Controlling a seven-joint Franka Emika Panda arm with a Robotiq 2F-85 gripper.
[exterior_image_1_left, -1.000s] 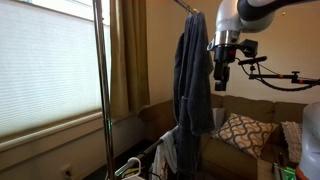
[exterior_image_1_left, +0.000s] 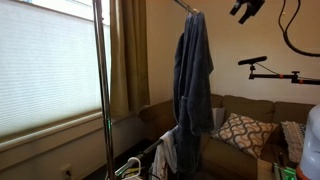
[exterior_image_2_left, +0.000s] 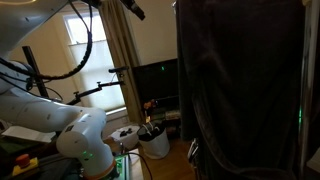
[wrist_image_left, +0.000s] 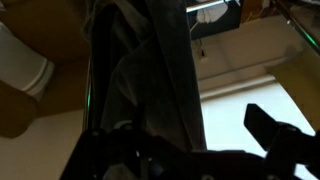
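Note:
A dark grey-blue cloth, perhaps a towel or robe (exterior_image_1_left: 193, 85), hangs in long folds from a metal rail (exterior_image_1_left: 186, 6). It fills much of exterior view 2 as a nearly black sheet (exterior_image_2_left: 240, 90). From the wrist, the cloth (wrist_image_left: 165, 55) runs down the middle of the view and partly behind the dark fingers. My gripper (exterior_image_1_left: 241, 11) shows only at the top edge, above and to the right of the cloth. It stands open; the wrist view shows its fingers (wrist_image_left: 265, 125) spread apart, and no held object is visible between them.
A vertical pole (exterior_image_1_left: 103, 85) stands left of the cloth. Behind is a brown sofa with a patterned pillow (exterior_image_1_left: 245, 133). A black jointed arm (exterior_image_1_left: 275, 75) reaches in from the right. A bin (exterior_image_2_left: 153, 140) stands on the floor.
My gripper was lower, to the right of the cloth's upper part. It has risen, so most of the arm is now out of exterior view 1. The cloth hangs about the same.

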